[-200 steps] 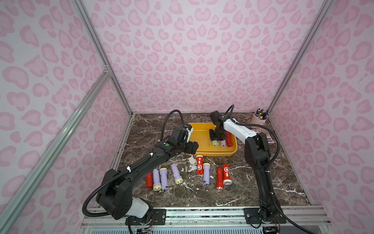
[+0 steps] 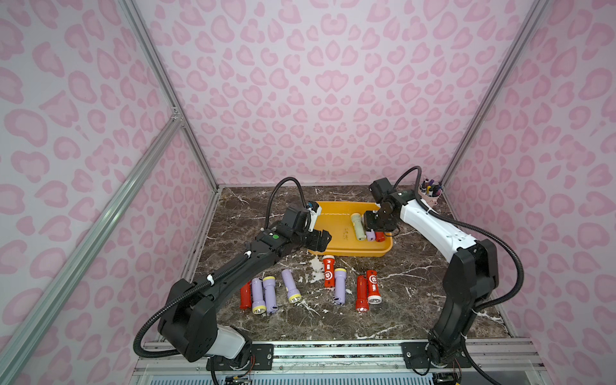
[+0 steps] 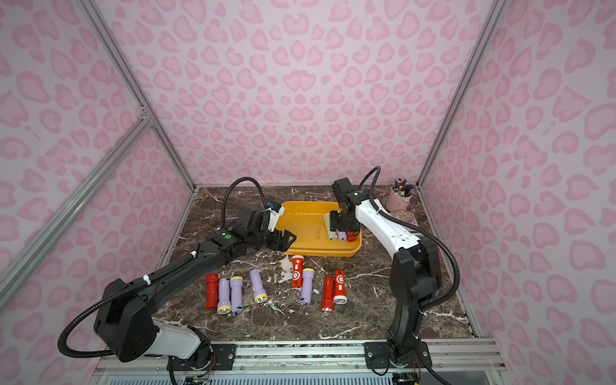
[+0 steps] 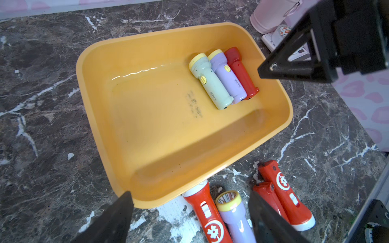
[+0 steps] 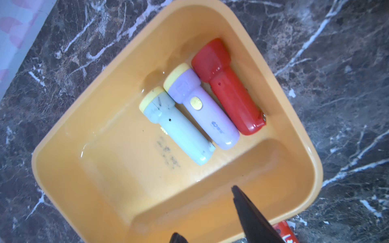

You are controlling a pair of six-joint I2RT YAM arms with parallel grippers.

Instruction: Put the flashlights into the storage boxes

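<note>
Three flashlights lie side by side in the right part of the yellow storage box: a pale green one (image 5: 182, 131), a purple one (image 5: 206, 111) and a red one (image 5: 233, 93). My right gripper is raised above them, its fingertips apart and nothing between them. At the box's near left side, my left gripper stands open and empty. On the table in front of the box are several more: a red flashlight (image 2: 328, 272), a purple flashlight (image 2: 340, 285), a red pair (image 2: 374, 286) to the right, and purple ones (image 2: 291, 285) and a red one (image 2: 245, 296) to the left.
The left and middle floor of the yellow box (image 4: 141, 117) is bare. A pink cup of pens (image 3: 399, 200) stands at the back right corner. Table space is clear to the right of the box.
My right gripper has let go of the pale green flashlight and risen to the right; that flashlight now rests against the purple one. The left arm has barely moved.
</note>
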